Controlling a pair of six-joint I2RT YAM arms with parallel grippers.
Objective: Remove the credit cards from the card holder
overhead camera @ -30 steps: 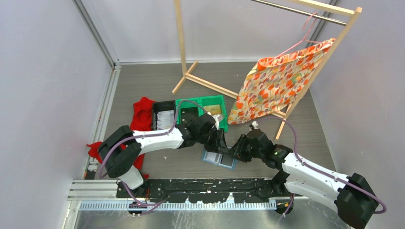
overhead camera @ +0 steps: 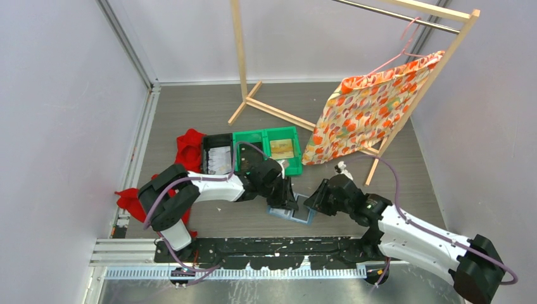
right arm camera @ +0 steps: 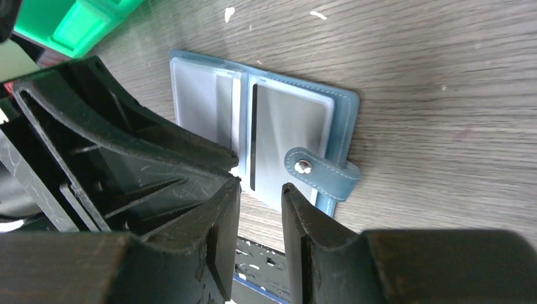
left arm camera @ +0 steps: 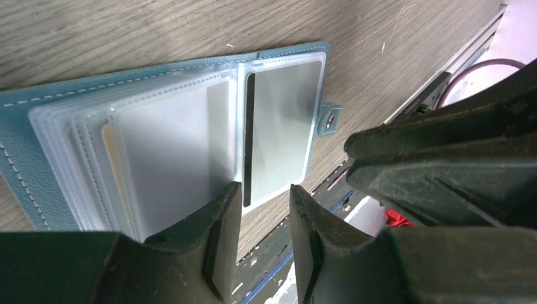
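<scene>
The blue card holder (overhead camera: 292, 216) lies open on the grey floor, its clear pocket leaves (left arm camera: 171, 145) spread on one side and a facing pocket (left arm camera: 285, 120) on the other. Between the clear leaves shows a yellowish edge (left arm camera: 113, 155). Over the holder, near its fold, my left gripper stands open and empty. My right gripper is over the side with the snap strap (right arm camera: 316, 171), its fingertips apart and nothing seen between them. The left gripper's dark fingers (right arm camera: 126, 145) hide part of the holder in the right wrist view.
Behind the arms stands a green bin (overhead camera: 297, 135) with a yellowish flat item (overhead camera: 282, 149); beside it is a black bin (overhead camera: 209, 140) with white contents. Red cloth (overhead camera: 190, 149) lies at left. A wooden rack (overhead camera: 278, 114) holds an orange-patterned cloth (overhead camera: 373, 104).
The two grippers were almost touching over the holder a second ago and now stand farther apart. The left one has come down toward the front of the holder. The holder itself looks unmoved.
</scene>
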